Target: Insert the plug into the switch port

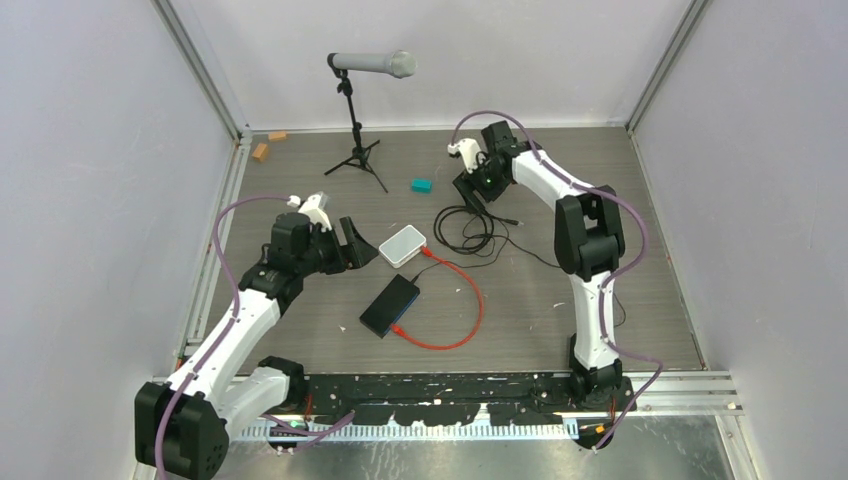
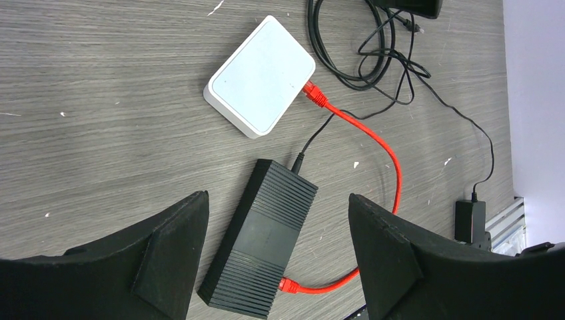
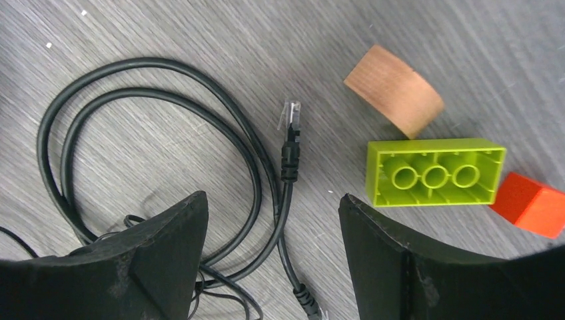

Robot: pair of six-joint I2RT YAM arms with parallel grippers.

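Observation:
A clear-tipped plug (image 3: 290,137) on a black cable lies on the floor between the fingers of my open right gripper (image 1: 470,195) in the right wrist view, some way below them. A white box (image 2: 260,75) and a black ribbed box (image 2: 260,233) lie at the centre, each with a red cable (image 2: 373,137) plugged in. My left gripper (image 1: 350,248) hangs just left of the white box, fingers apart, nothing between them.
A green brick (image 3: 433,173), wooden arch (image 3: 393,87) and red block (image 3: 530,203) lie beside the plug. A teal block (image 1: 421,185) and a microphone stand (image 1: 355,150) stand at the back. The floor just right of the red cable is fairly clear.

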